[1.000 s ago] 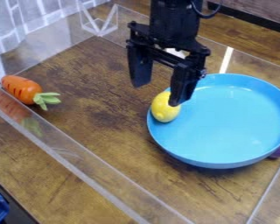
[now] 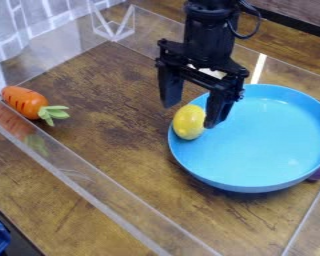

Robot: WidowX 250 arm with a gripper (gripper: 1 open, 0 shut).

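Observation:
My black gripper (image 2: pixel 194 87) hangs open over the left part of a blue round tray (image 2: pixel 256 150). Its two fingers straddle the space just above a yellow egg-shaped object (image 2: pixel 190 122), which lies inside the tray by its left rim, with nothing visibly held.
An orange toy carrot (image 2: pixel 27 100) with green leaves lies at the far left. A purple object (image 2: pixel 318 172) is partly hidden at the tray's right edge. Bare wooden table shows left of and below the tray, within clear walls. A blue item sits at the bottom left corner.
The gripper has shifted and turned slightly over the yellow object. The tray, yellow object and carrot look essentially unmoved.

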